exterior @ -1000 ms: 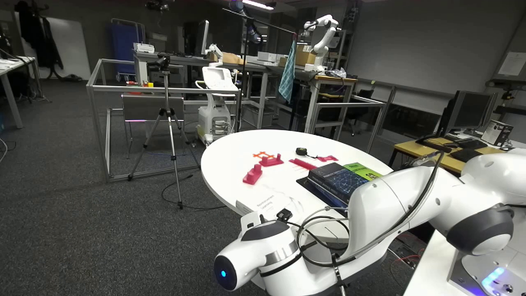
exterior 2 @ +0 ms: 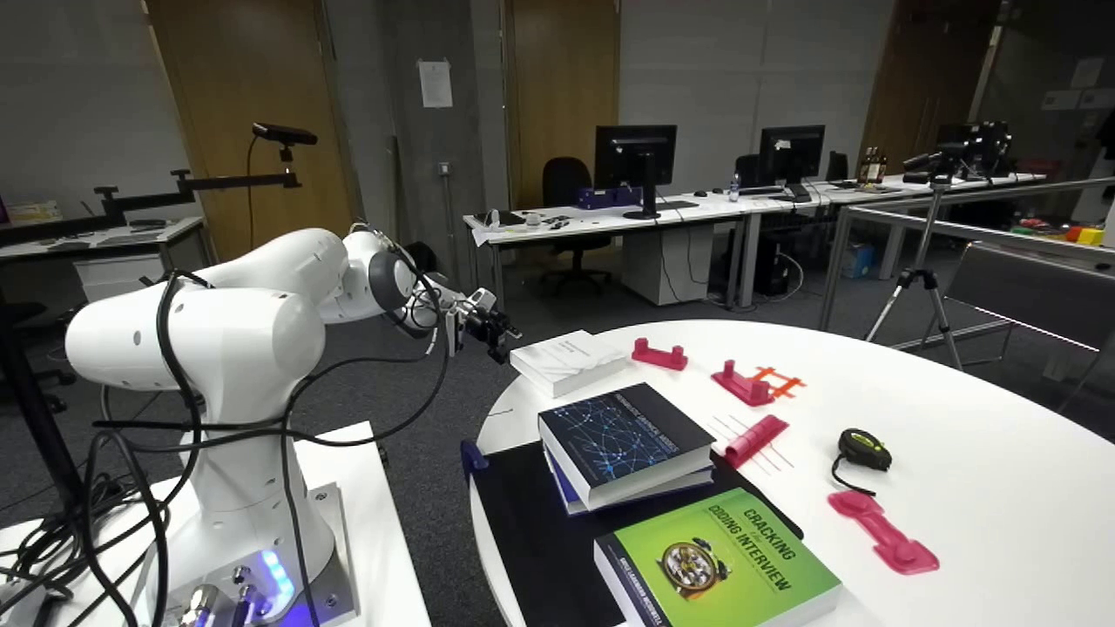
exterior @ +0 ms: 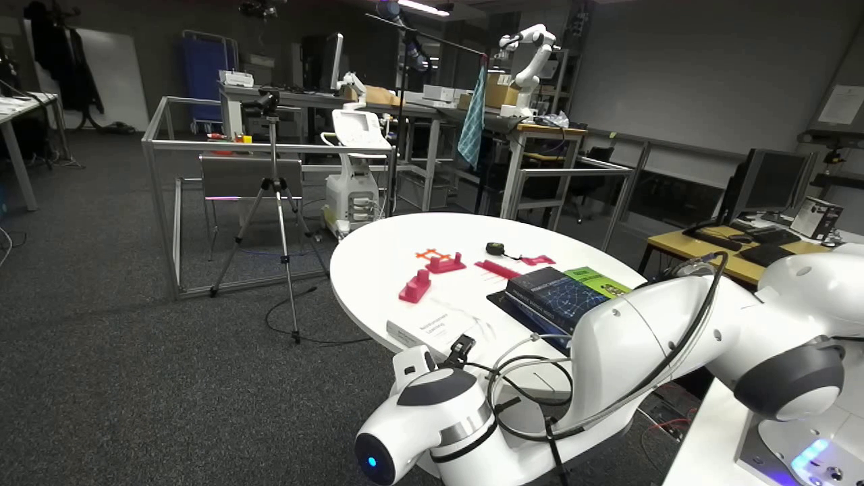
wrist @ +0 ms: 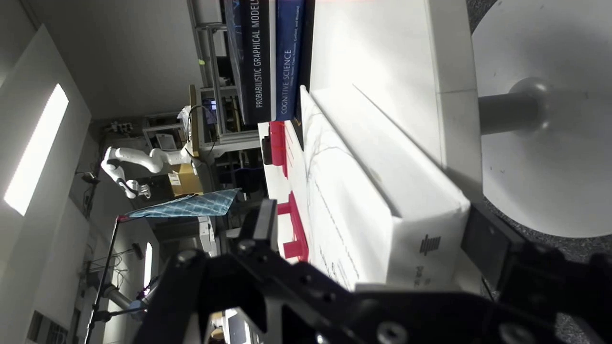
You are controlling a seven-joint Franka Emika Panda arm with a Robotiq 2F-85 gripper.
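Note:
A thick white book (exterior 2: 570, 360) lies flat near the table's edge, its spine end towards my gripper. In the wrist view the fingers stand wide apart, with the near end of the white book (wrist: 350, 195) between them. One dark finger (wrist: 264, 223) is on the cover side. The other finger (wrist: 487, 241) is low beside the book's end, close to the table edge; whether it touches cannot be seen. From the side, my gripper (exterior 2: 502, 334) is just off the book's left end. The white book (exterior: 437, 324) is partly hidden behind the arm in exterior view 1.
Dark stacked books (exterior 2: 627, 444) and a green book (exterior 2: 721, 564) rest by the black mat (exterior 2: 523, 533). Red parts (exterior 2: 754, 439) and a tape measure (exterior 2: 864, 449) lie farther across the round table (exterior 2: 1003, 481). Its far side is mostly clear.
My gripper and wrist have shifted slightly, with the fingertip a little up and left in exterior view 1. The white book also appears to have slid slightly the same way.

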